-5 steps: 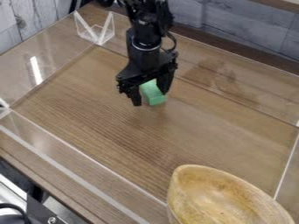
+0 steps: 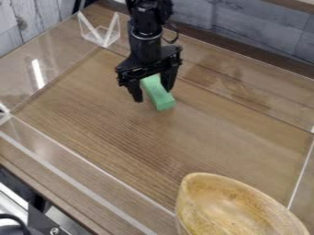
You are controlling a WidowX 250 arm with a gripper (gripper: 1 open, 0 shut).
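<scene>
The black robot gripper (image 2: 149, 75) hangs over the upper middle of the wooden table, its fingers spread around the upper part of a green block (image 2: 159, 97). The block's lower part shows below the fingers, lying on the table. Whether the fingers touch it is unclear.
A pale yellow bowl (image 2: 233, 213) sits at the bottom right. The table (image 2: 110, 156) is mostly clear in front and to the right. Clear plastic items stand at the left edge and upper left. A wall borders the upper left.
The gripper has moved up and back in the view, uncovering more of the green block's lower part.
</scene>
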